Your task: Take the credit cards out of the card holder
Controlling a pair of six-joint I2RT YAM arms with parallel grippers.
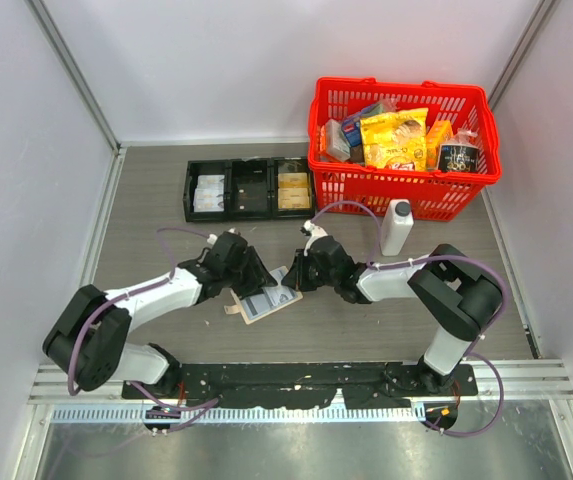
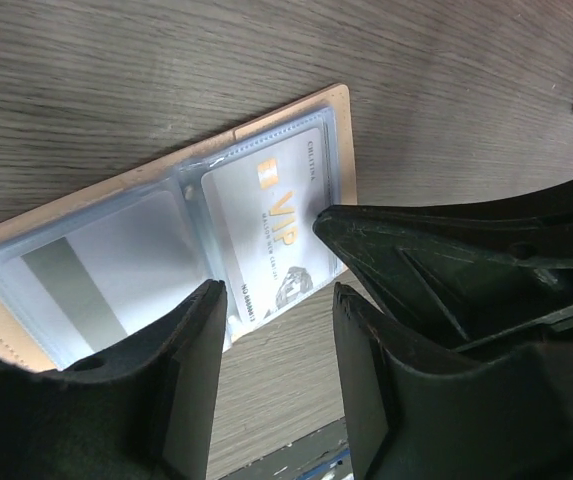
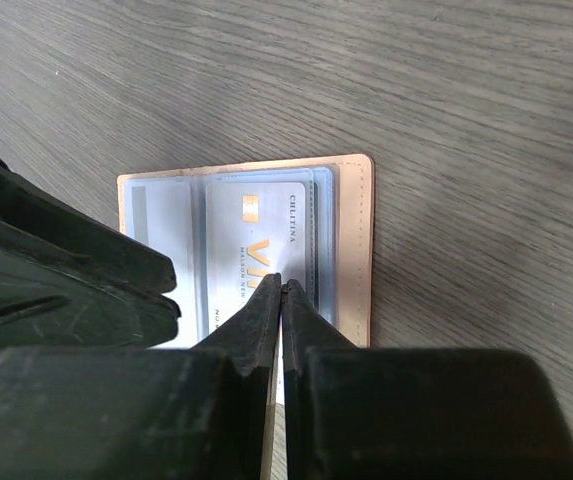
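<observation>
The card holder (image 1: 256,308) lies opened flat on the table, a tan-edged folder with clear sleeves. One sleeve shows a white VIP card (image 2: 266,220); beside it sits a pale card with a grey stripe (image 2: 106,275). My left gripper is part open above the holder's near edge, nothing between its fingers. From the other side, my right gripper reaches over the VIP card's sleeve with its fingertips together; whether any thin plastic or card edge is pinched there is hidden. The left gripper's dark finger (image 3: 151,290) hangs close by in the right wrist view.
A black tray (image 1: 251,190) with light and yellow cards stands behind the holder. To its right is a red basket (image 1: 406,190) of packaged goods, with a white bottle (image 1: 396,230) in front. Bare table lies between tray and arms.
</observation>
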